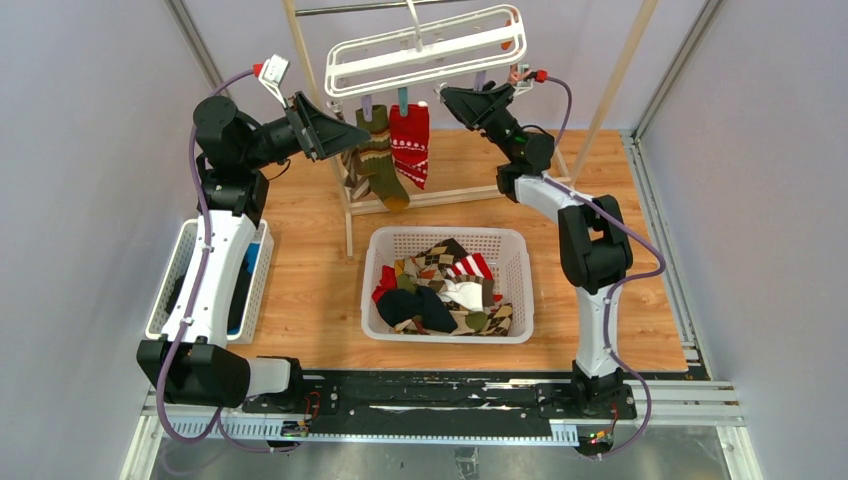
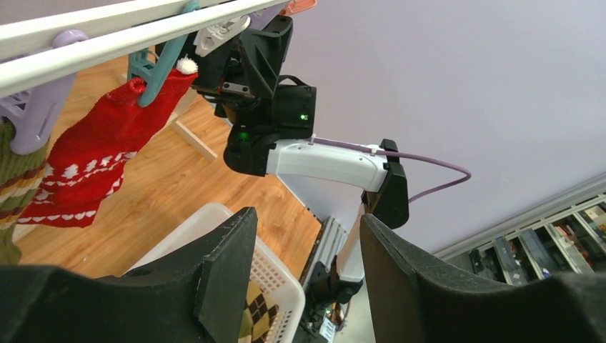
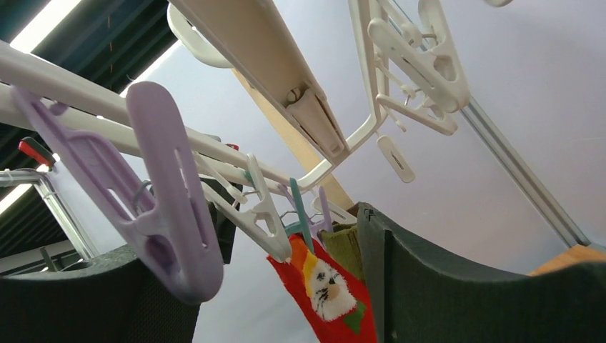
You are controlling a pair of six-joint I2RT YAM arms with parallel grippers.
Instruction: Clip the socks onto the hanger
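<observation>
The white hanger point(image 1: 430, 58) hangs at the back with clips along its front rail. A red patterned sock point(image 1: 409, 145) hangs from the teal clip point(image 1: 403, 100), and a green striped sock point(image 1: 378, 160) from a lilac clip point(image 1: 367, 108). My left gripper is partly open left of the socks, nothing between its fingers. My right gripper stands open under the hanger's right half. In the right wrist view a lilac clip point(image 3: 179, 207) sits close by its left finger; whether they touch I cannot tell. No sock is between its fingers.
A white basket point(image 1: 520, 285) of loose socks stands on the table in front of the hanger. Another white bin point(image 1: 262, 280) lies under the left arm. Wooden posts point(image 1: 615, 80) flank the hanger. Bare table shows right of the basket.
</observation>
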